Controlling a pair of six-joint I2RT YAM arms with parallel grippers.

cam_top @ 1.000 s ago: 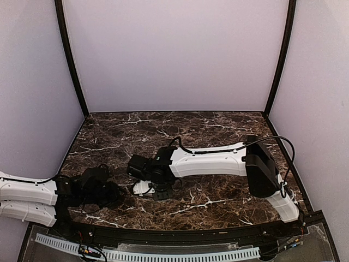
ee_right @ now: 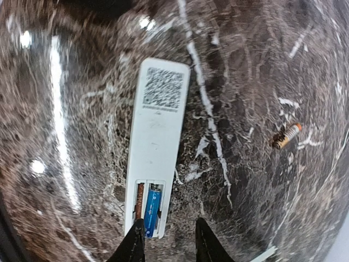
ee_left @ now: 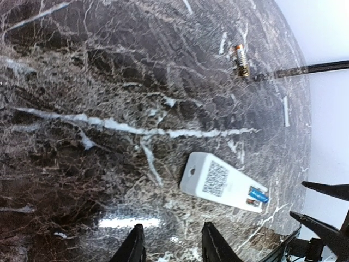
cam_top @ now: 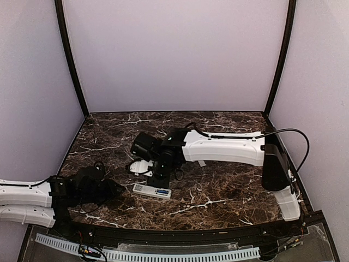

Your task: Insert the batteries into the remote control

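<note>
The white remote control point(ee_right: 155, 131) lies on the dark marbled table with its battery compartment exposed. In the right wrist view a blue battery point(ee_right: 152, 210) occupies one slot; the slot beside it shows brown, with no battery visible. Whether the blue one sits fully flat, I cannot tell. A loose orange-and-dark battery point(ee_right: 287, 135) lies on the table, apart from the remote. Above the compartment end my right gripper is open, nothing between its fingers. My left gripper stands open and empty, off to the remote's left in the top view.
A small white piece point(ee_left: 286, 111) lies on the table beyond the loose battery. My right arm point(cam_top: 223, 147) stretches across the table's middle and hides part of it. The table's back point(cam_top: 109, 131) and front right are clear.
My right arm has drawn up and away from the remote, so the remote and the blue battery now show in the top view. The left arm has barely moved.
</note>
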